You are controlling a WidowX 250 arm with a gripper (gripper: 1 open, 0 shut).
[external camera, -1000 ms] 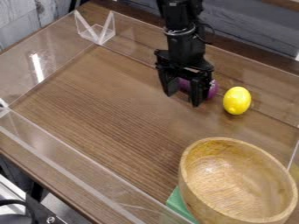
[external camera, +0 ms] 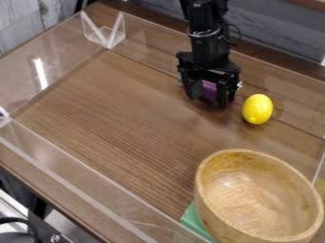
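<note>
My black gripper is at the upper middle, its open fingers down around a small purple object, which is partly hidden by them. A yellow egg-shaped object lies just right of the purple one.
A large tan bowl fills the lower right, with a green item under its left side. A clear plastic piece stands at the upper left. The wooden surface is clear at left and centre. A black cable lies at the lower left.
My gripper has moved slightly up in the view, toward the back, around the purple object. The other things look unmoved.
</note>
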